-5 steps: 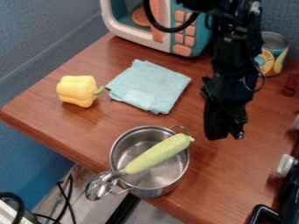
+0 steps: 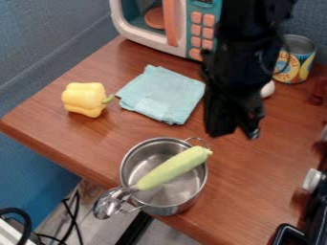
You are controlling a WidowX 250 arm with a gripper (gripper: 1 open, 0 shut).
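Note:
My black gripper (image 2: 234, 122) hangs blurred over the wooden table, right of centre, above and to the right of a steel pot; whether it is open or shut is unclear. The pot (image 2: 188, 195) stands near the front edge with the pale green handle of a metal spoon lying across it and the spoon's head (image 2: 113, 202) at its left rim. A yellow pepper (image 2: 83, 98) lies at the left, beside a folded light blue cloth (image 2: 163, 94).
A toy microwave (image 2: 166, 19) stands at the back. A can (image 2: 294, 59) and a small red-brown jar (image 2: 319, 92) are at the back right, with a black appliance (image 2: 307, 220) at the front right. The table's left part is mostly clear.
The arm and gripper have moved slightly up and to the left in view. The pot, spoon, pepper and cloth have not moved.

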